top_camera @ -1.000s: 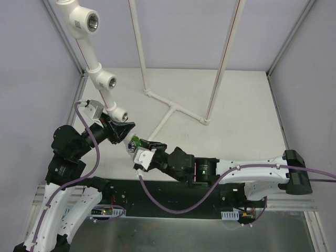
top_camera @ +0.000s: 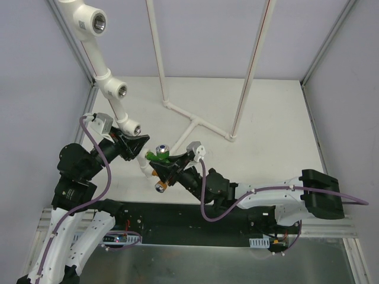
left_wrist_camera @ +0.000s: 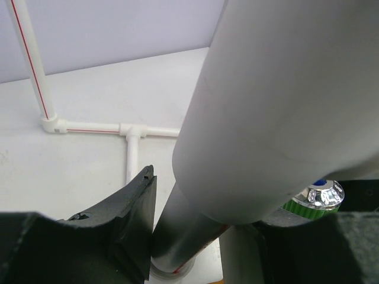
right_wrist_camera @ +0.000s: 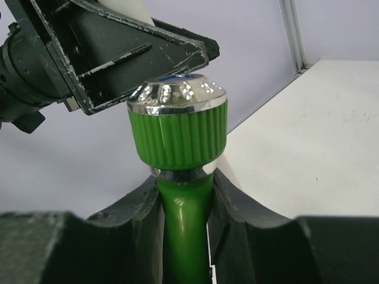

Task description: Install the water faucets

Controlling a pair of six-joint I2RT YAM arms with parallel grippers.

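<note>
A green faucet with a chrome-ringed head point(right_wrist_camera: 179, 133) stands between the fingers of my right gripper, which is shut on its green neck. From above, its head point(top_camera: 162, 151) faces up, a little right of the left gripper. My left gripper point(top_camera: 137, 148) is at the lower part of the white pipe point(top_camera: 105, 77). In the left wrist view, the fingers point(left_wrist_camera: 139, 222) lie close along both sides of the pipe; whether they press on it I cannot tell. The pipe carries several sockets with metal-lined openings point(top_camera: 99, 23). Orange handle parts point(top_camera: 160, 186) show below the right gripper.
Thin white pipes point(top_camera: 198, 121) with red lines stand behind on the white board point(top_camera: 272, 130). Both grippers are close together, with the left finger just above the faucet head in the right wrist view. The board's right side is clear.
My right gripper has rotated, bringing the green faucet's head from facing forward to facing up; the orange part has come into sight. The upper sockets have shifted slightly left. The left arm has moved slightly to the left and toward the back.
</note>
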